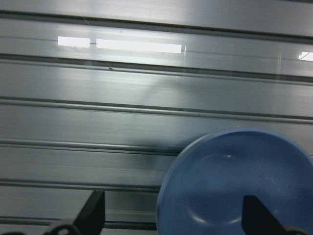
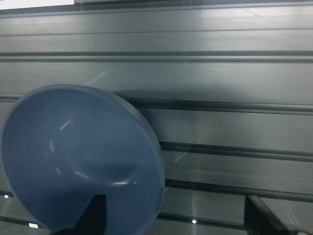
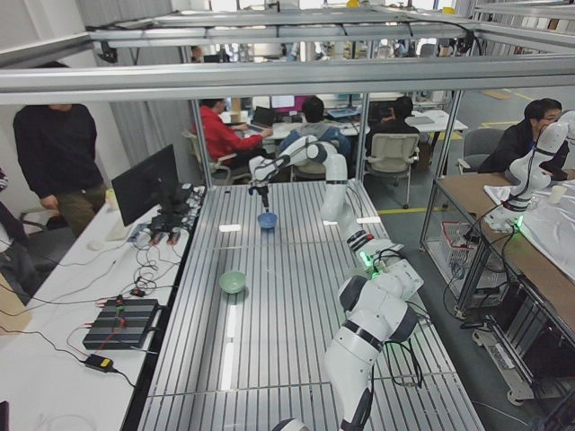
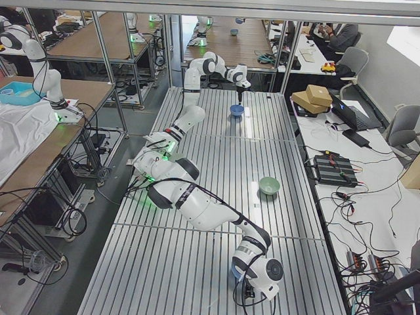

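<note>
In the left wrist view a blue bowl (image 1: pixel 230 181) lies at the lower right, under my left gripper, which is open with one finger over the bowl. In the right wrist view another blue bowl (image 2: pixel 78 147) lies left under my open right gripper, one finger over it. The camera views show an arm lowered over a blue bowl at each end of the platform; the far blue bowl (image 3: pixel 267 221) is clear in the camera left view. A green bowl (image 3: pixel 233 281) sits between the ends.
The slatted metal platform (image 4: pixel 151 262) has free room around the green bowl. A desk (image 3: pixel 54 386) with monitor, cables and black boxes runs alongside. Frame posts and a rail surround the platform; another table with arms stands across the aisle.
</note>
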